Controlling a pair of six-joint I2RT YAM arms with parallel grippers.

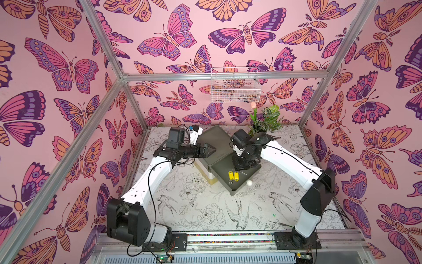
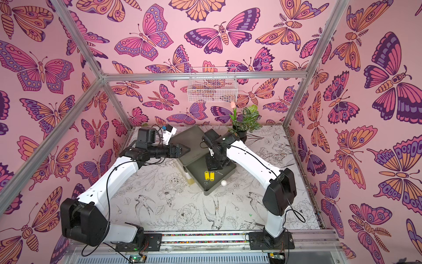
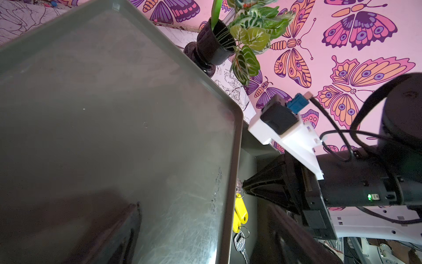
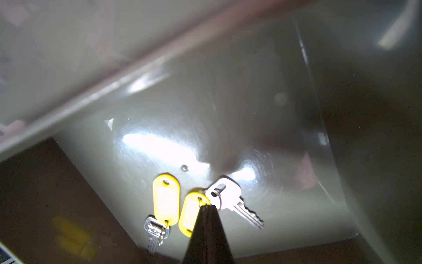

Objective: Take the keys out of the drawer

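Two keys with yellow tags lie on the floor of the open grey drawer (image 4: 272, 132). In the right wrist view, the left yellow tag (image 4: 166, 198) has its silver key (image 4: 156, 226) below it. The other yellow tag (image 4: 189, 215) lies beside it, its silver key (image 4: 226, 193) pointing right. My right gripper is shut, its tips together with nothing between them, and it covers part of that second tag from the camera. Over the cabinet's grey top (image 3: 153, 145), my left gripper stands open and empty, fingers wide apart.
Behind the cabinet stands a potted plant (image 1: 269, 118). A small white ball (image 1: 249, 183) rests on the table just right of the drawer. The front of the table (image 1: 211, 211) is clear. A wire basket (image 1: 235, 90) hangs on the back wall.
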